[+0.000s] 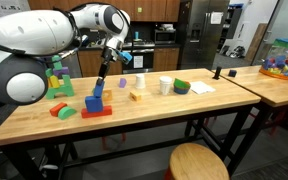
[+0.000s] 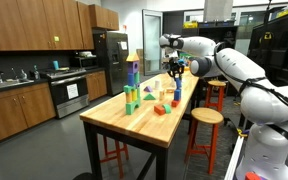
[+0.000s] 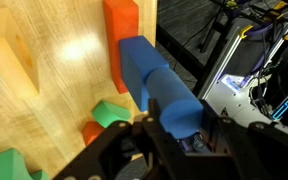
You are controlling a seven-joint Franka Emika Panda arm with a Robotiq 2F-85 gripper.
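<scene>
A blue cylinder (image 3: 176, 108) with a round end facing the camera sits between the fingers of my gripper, which is shut on it. Directly below, a blue block (image 1: 94, 103) rests on a long red block (image 1: 97, 113) near the table's front edge. Over that block, the gripper (image 1: 99, 87) points down with the cylinder. Whether the cylinder's lower end touches the block cannot be told. In exterior view 2 the arm's end is far off and small.
A green block (image 3: 110, 112) and a red piece (image 1: 66, 113) lie left of the red block. A tower of coloured blocks (image 1: 59, 80) stands behind at the left. White cups (image 1: 166, 84) and a green bowl (image 1: 181, 86) are further right.
</scene>
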